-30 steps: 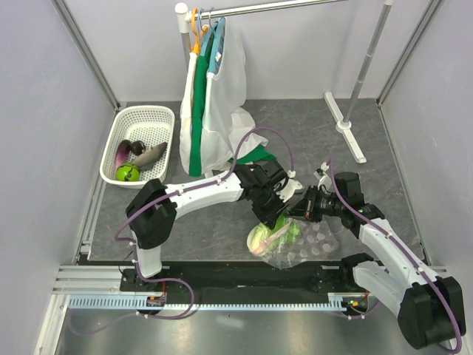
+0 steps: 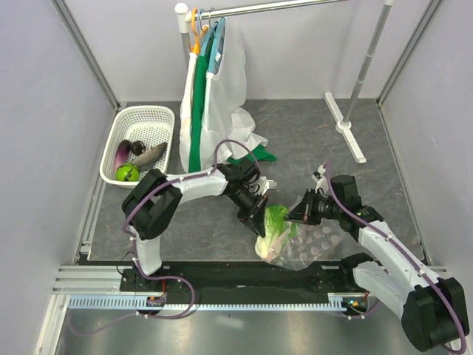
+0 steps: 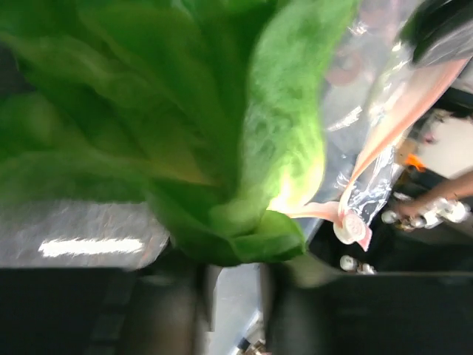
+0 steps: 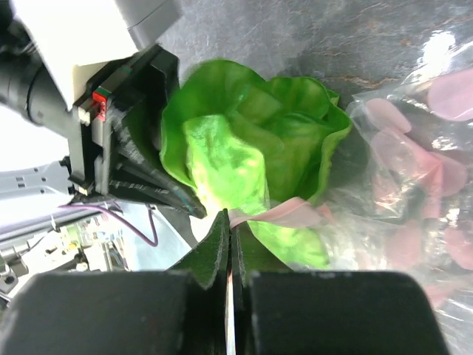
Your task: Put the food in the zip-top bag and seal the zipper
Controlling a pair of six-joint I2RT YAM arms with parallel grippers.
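Observation:
A green leafy vegetable, lettuce-like (image 2: 274,222), lies at the front of the floor with the clear zip top bag (image 2: 310,244) around its right side; a pink zipper strip (image 4: 284,216) crosses over it. My left gripper (image 2: 259,225) is at the vegetable's left side; its fingers are blurred in the left wrist view, so its hold is unclear. My right gripper is shut on the bag's edge by the pink strip, right of the left gripper.
A white basket (image 2: 118,133) with several vegetables sits at the back left. A rack with hanging white and green cloths (image 2: 222,103) stands at the back. The floor's front edge is just below the bag.
My left gripper has moved leftward from beside the right gripper to the vegetable's left side. The bag and vegetable shifted slightly. The right gripper stayed nearly still.

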